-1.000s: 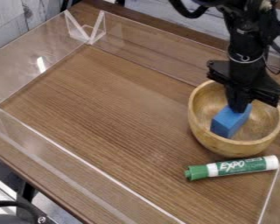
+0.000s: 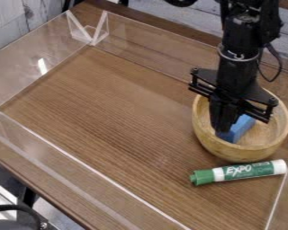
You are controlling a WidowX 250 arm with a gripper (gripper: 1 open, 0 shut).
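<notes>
My gripper point(image 2: 230, 113) is a black assembly reaching down from the top right over a tan bowl point(image 2: 274, 135), its fingertips low over the bowl's left part. It looks shut, with nothing visible between its fingers. A blue block point(image 2: 240, 128) lies in the bowl, partly hidden by the gripper. A green and white EXPO marker point(image 2: 237, 172) lies on the wooden table in front of the bowl.
The wooden table point(image 2: 98, 117) is clear across its middle and left. Clear walls or edges run along the left and back, with a white bracket at the top left.
The gripper has moved toward the camera and down over the bowl's front left, now covering more of the blue block. The bowl and marker look roughly in place.
</notes>
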